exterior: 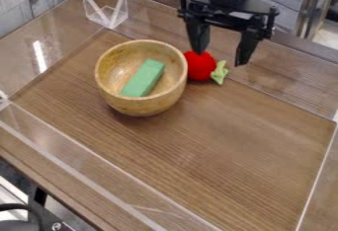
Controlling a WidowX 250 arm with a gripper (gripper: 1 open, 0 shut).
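My gripper (222,39) stands open at the top centre-right, two dark fingers spread over a red strawberry-like object (201,65) with a green leafy top. A wooden bowl (114,57) sits left of it, holding a green block (142,79).
A clear crumpled-looking object (106,10) lies at the back left. The wooden table (199,166) is clear in front and to the right. Dark cables or parts show at the bottom-left corner.
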